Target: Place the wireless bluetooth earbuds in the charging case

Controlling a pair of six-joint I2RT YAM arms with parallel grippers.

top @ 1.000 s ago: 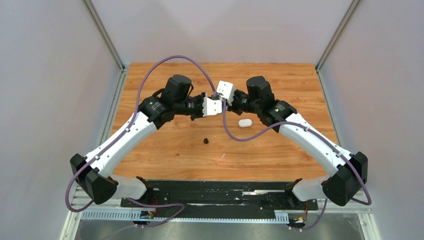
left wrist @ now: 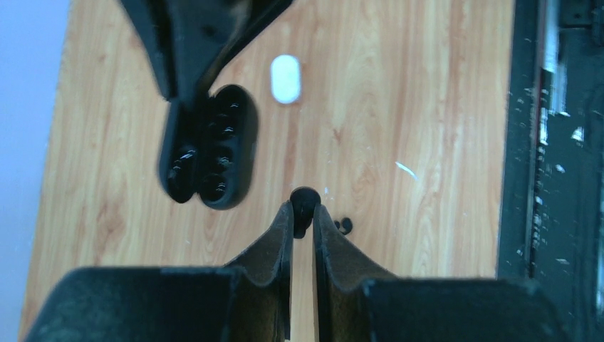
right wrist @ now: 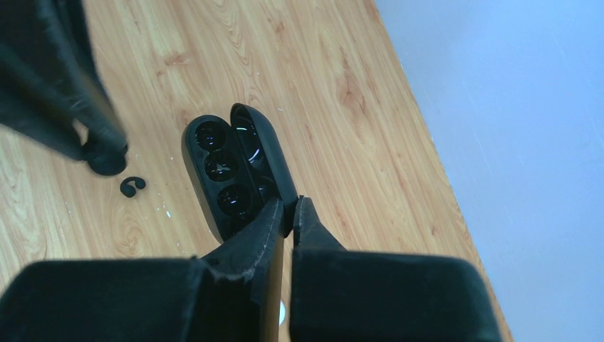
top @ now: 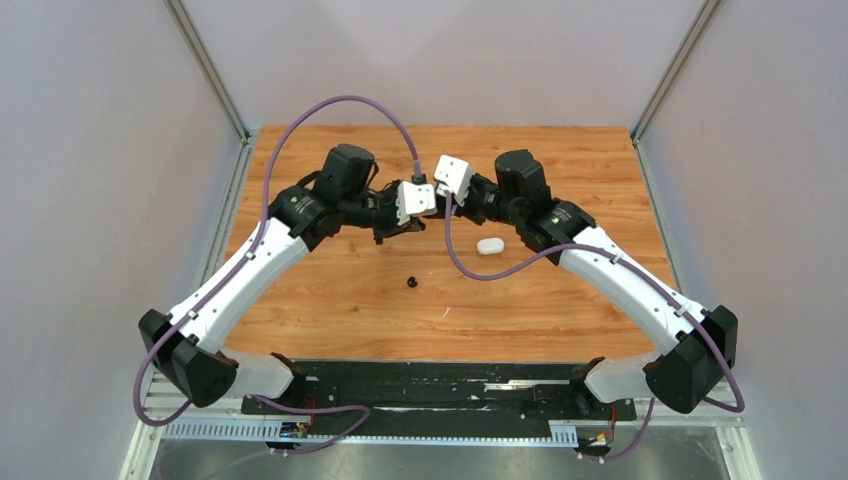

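Note:
My left gripper is shut on a black earbud (left wrist: pixel 305 201), held beside the open black charging case. The case (right wrist: pixel 214 174) shows round empty-looking wells and a raised lid (right wrist: pixel 267 146); my right gripper is shut at the lid side of it, holding it in the air. In the right wrist view the left fingers and held earbud (right wrist: pixel 107 158) appear left of the case, apart from it. A second earbud (top: pixel 411 282) lies on the table. The top view hides both grippers' tips behind the arms.
A white oblong object (top: pixel 490 245) lies on the wooden table (top: pixel 520 310) right of centre. A small pale strip (left wrist: pixel 406 169) lies near the front. The front of the table is mostly clear.
In the top view my left arm has shifted a little to the left since about a second ago; the right arm has moved only slightly.

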